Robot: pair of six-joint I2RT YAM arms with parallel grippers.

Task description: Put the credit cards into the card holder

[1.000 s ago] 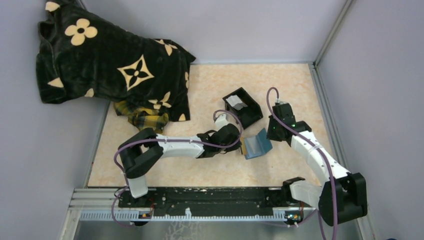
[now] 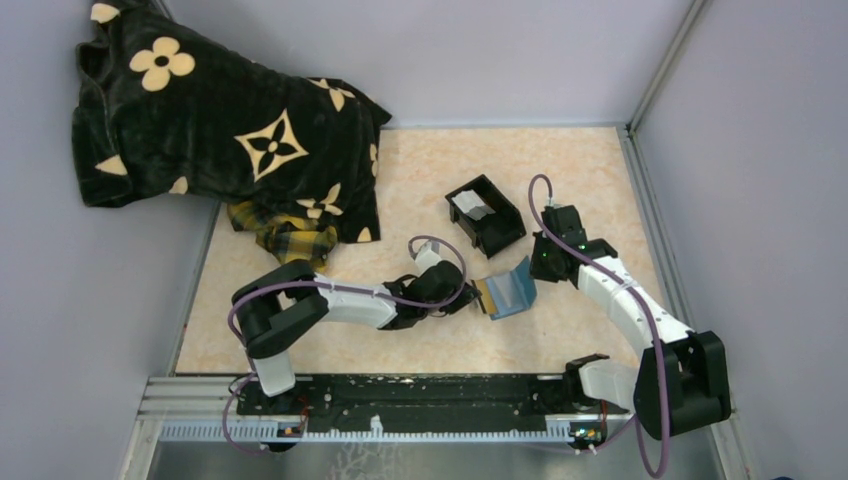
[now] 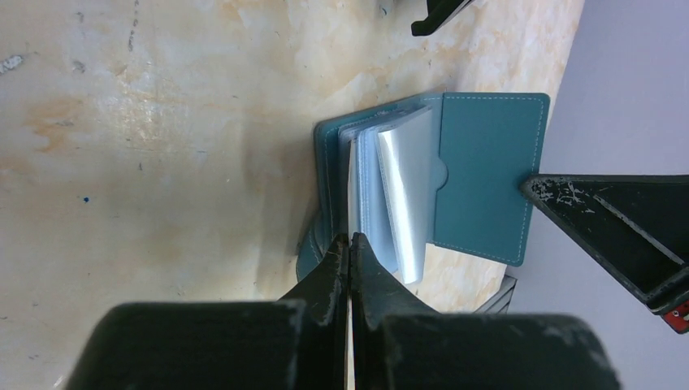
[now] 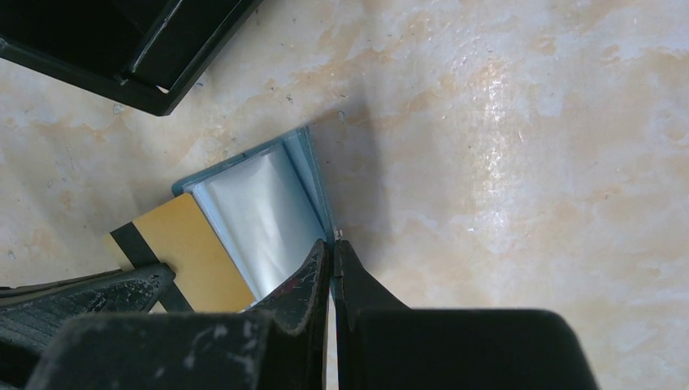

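Note:
The teal card holder (image 2: 510,295) lies open on the table between my grippers, its clear sleeves (image 4: 260,219) showing. A yellow card (image 4: 199,260) with a black stripe sticks out at its left side, beside my left gripper (image 2: 472,292). In the left wrist view that gripper is shut at the sleeves' edge; only a thin pale edge shows there, and whether it is pinched cannot be told. My right gripper is shut at the raised edge of the holder's cover, with the edge pinched between its fingertips.
A black open box (image 2: 505,232) with pale items inside stands behind the holder. A dark patterned blanket (image 2: 220,120) and plaid cloth (image 2: 290,240) lie at the back left. The table's front and back right are clear.
My left gripper has moved left and slightly toward the front, away from the holder's middle. The right gripper and the cover edge have shifted slightly left.

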